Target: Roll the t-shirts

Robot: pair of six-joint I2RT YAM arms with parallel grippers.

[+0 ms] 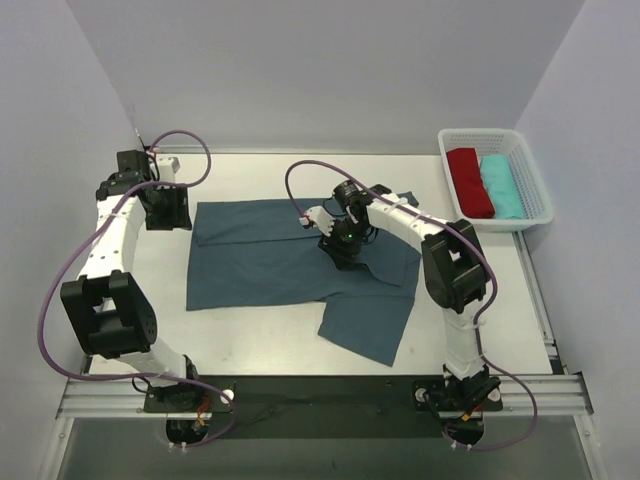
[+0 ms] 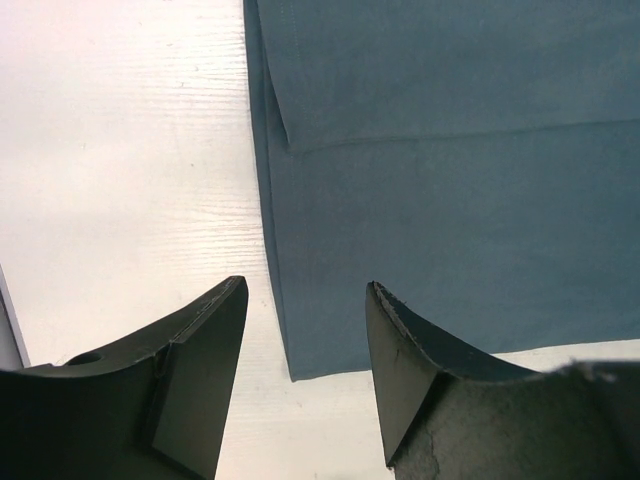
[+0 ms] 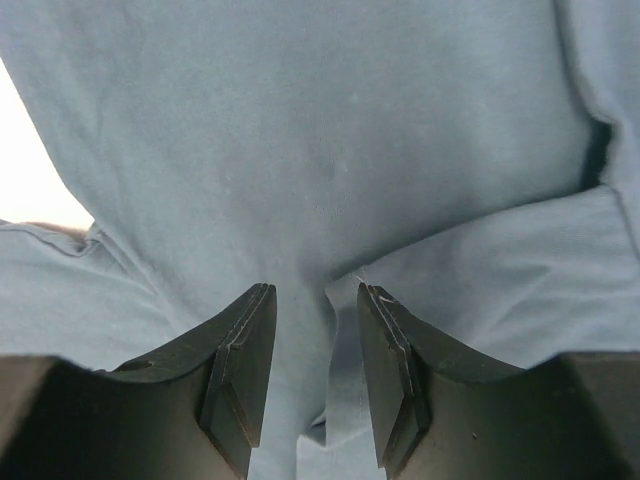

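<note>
A dark grey-blue t-shirt (image 1: pixel 260 275) lies spread on the white table, its folds near the right side, one sleeve reaching toward the front. My left gripper (image 1: pixel 172 215) hangs left of the shirt; in the left wrist view its open fingers (image 2: pixel 200 360) are by the shirt's lower left edge, with nothing between them. My right gripper (image 1: pixel 335 255) is over the right middle of the shirt; in the right wrist view its fingers (image 3: pixel 230 380) stand apart above a folded flap (image 3: pixel 470 290).
A white basket (image 1: pixel 530 215) at the back right holds folded red (image 1: pixel 470 185) and turquoise (image 1: pixel 500 185) cloths. The table is bare along the front and left.
</note>
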